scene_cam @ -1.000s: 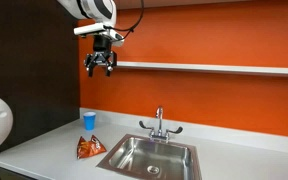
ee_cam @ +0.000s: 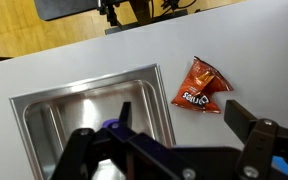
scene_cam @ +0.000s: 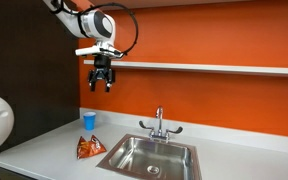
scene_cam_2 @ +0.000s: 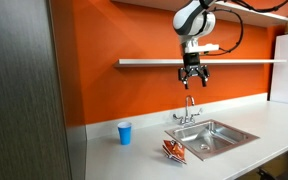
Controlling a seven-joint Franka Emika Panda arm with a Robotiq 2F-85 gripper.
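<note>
My gripper (scene_cam: 101,85) hangs high above the counter, pointing down. Its fingers stand wide apart and the space between them is empty, as the gripper (scene_cam_2: 194,82) in exterior view 2 also shows. On the counter below lies a crumpled orange-red chip bag (scene_cam: 89,148), left of the sink. In the wrist view the bag (ee_cam: 199,87) is right of the sink, clear of both fingers. A blue cup (scene_cam: 89,120) stands upright farther back, near the wall; part of it (ee_cam: 282,167) shows at the wrist view's lower right, partly covered by a finger.
A steel sink (scene_cam: 124,165) with a faucet (scene_cam_2: 189,103) is set into the white counter (scene_cam_2: 104,165). Something small and blue (ee_cam: 110,124) shows beside the left finger; cannot tell what. A white shelf (scene_cam: 204,69) runs along the orange wall behind the arm.
The bag and the cup have kept their places.
</note>
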